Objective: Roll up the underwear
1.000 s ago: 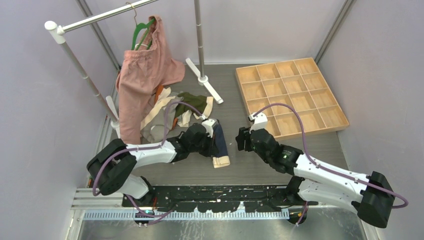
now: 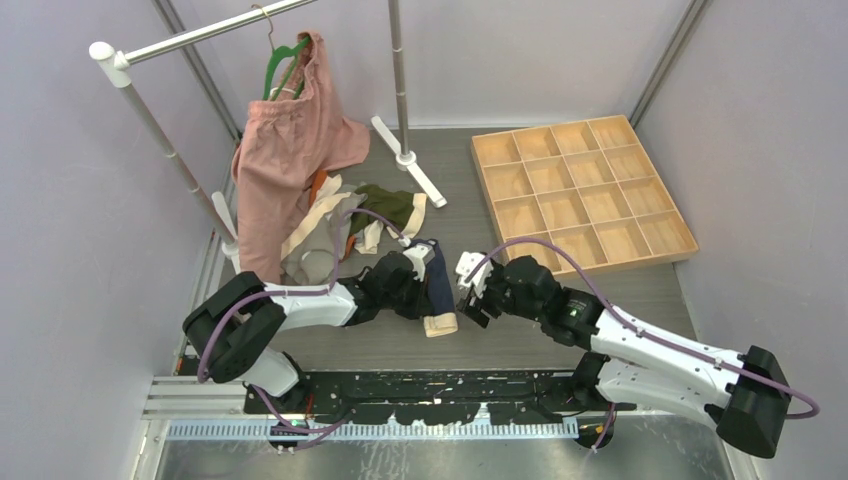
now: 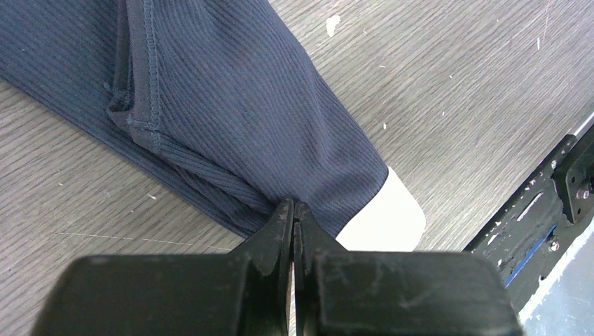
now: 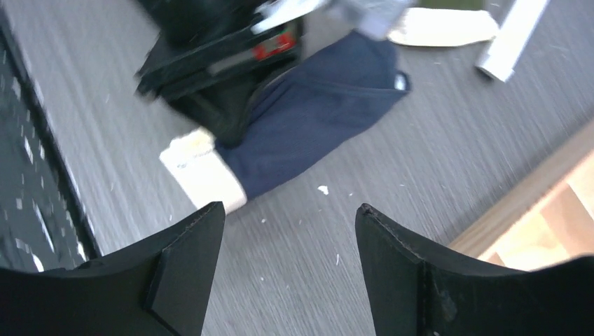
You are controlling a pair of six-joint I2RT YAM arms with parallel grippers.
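The folded navy underwear (image 2: 440, 285) lies as a long strip on the grey floor, its cream waistband (image 2: 440, 325) at the near end. In the left wrist view my left gripper has its fingers together, tips against the navy cloth (image 3: 252, 98) beside the cream band (image 3: 389, 213). Whether any fabric is pinched between them does not show. My right gripper stands open, its gap empty. It is right of the underwear, apart from the cream band (image 4: 203, 171) in the right wrist view.
A wooden compartment box (image 2: 585, 195) stands at the back right, empty. Several other garments (image 2: 340, 225) are piled at the back left beneath a rack with hanging pink trousers (image 2: 290, 150). A rack foot (image 2: 425, 185) lies behind the underwear. Floor between it and the box is clear.
My right gripper has moved left and nearer the cream waistband. The left gripper has shifted only slightly, and the near end of the underwear is almost where it was.
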